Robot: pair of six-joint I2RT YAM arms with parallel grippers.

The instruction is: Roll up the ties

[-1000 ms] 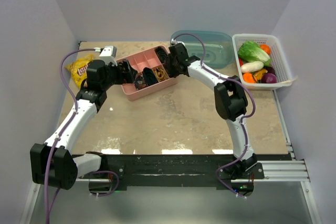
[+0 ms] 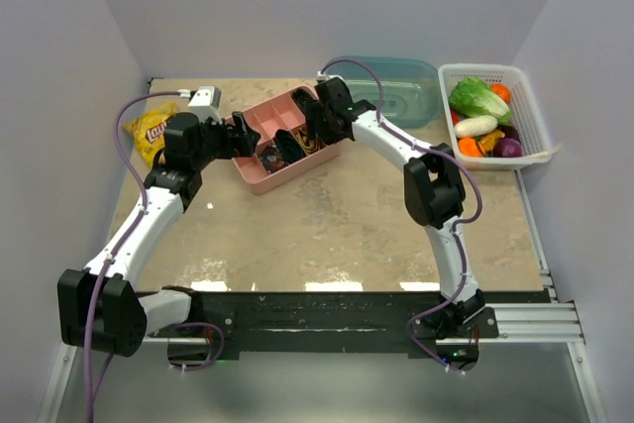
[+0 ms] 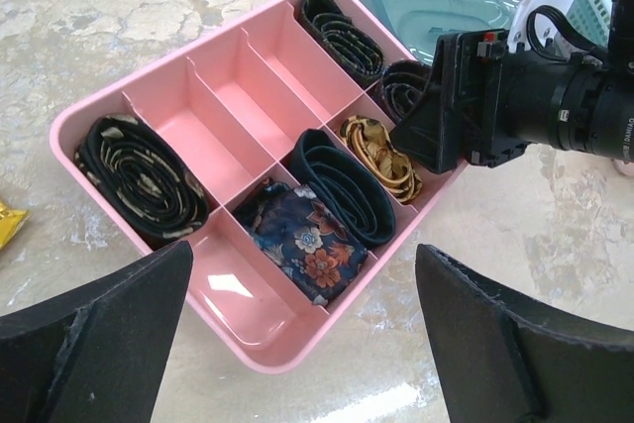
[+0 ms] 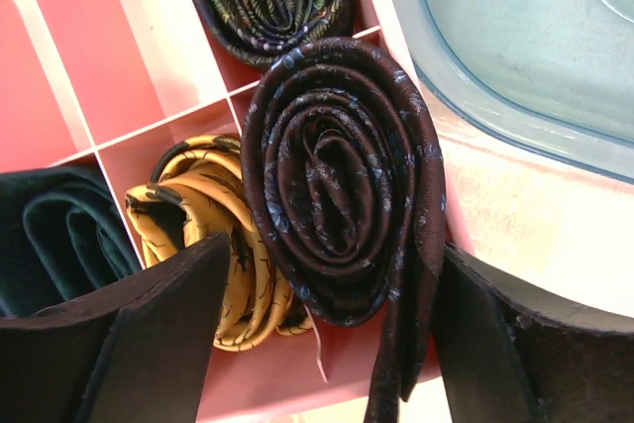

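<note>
A dark brown rolled tie (image 4: 332, 175) sits in the end compartment of the pink divided box (image 3: 223, 289), its loose tail hanging over the front edge. Around it, my right gripper is open, with its fingers apart from the roll's sides. Beside it lies a yellow-and-black tie (image 3: 381, 156). A teal tie (image 3: 342, 190), a floral folded tie (image 3: 307, 250), a dark green patterned tie (image 3: 342, 37) and a black patterned tie (image 3: 144, 175) fill other compartments. My left gripper stands open and empty above the box's left side.
A clear teal tub (image 2: 406, 101) is close behind the box's right end. Farther right stands a white basket (image 2: 530, 126) of vegetables. A yellow snack bag (image 2: 149, 131) lies at the left, behind the left arm. The tabletop in front is bare.
The left arm looks still.
</note>
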